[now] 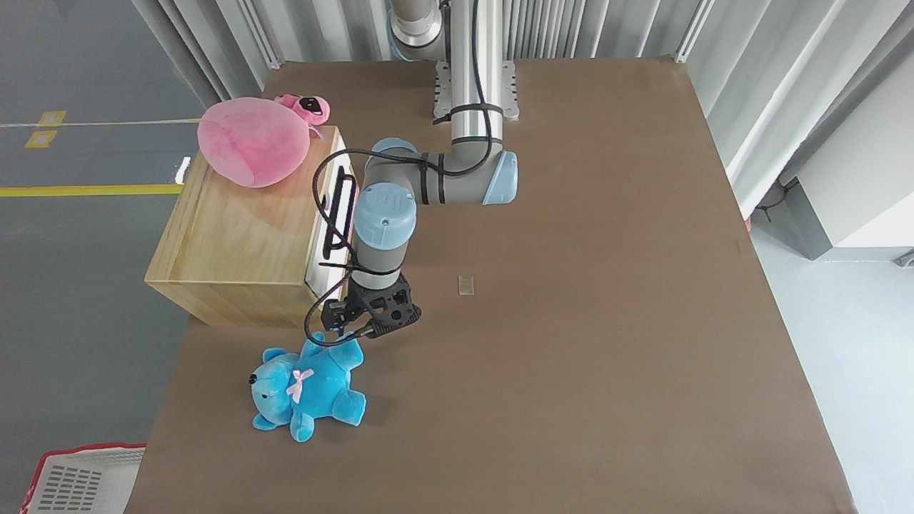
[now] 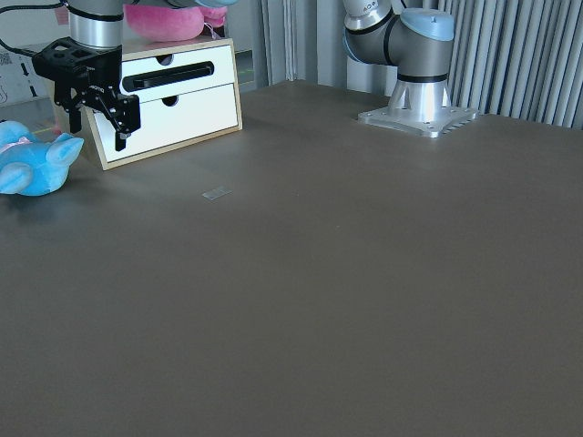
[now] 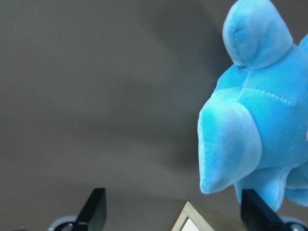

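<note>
A light blue teddy bear (image 1: 317, 390) with a pink bow lies on its back on the brown table; in the left view it (image 2: 36, 168) sits at the left, and it (image 3: 260, 120) fills the right of the wrist view. My gripper (image 1: 368, 317) hangs just above and beyond the bear, beside the near corner of the drawer box. In the left view the gripper (image 2: 100, 127) points down, its two fingers apart. The wrist view shows the fingertips (image 3: 94, 211) spread wide, with a corner of the drawer box showing between them and the bear ahead on the right.
A wooden drawer box (image 1: 231, 240) with white fronts and black handles stands left of the arm, a pink plush (image 1: 248, 145) on top. A small clear square (image 1: 466, 285) lies on the table. The table's right side is clear. A basket (image 1: 81, 480) is off the table at lower left.
</note>
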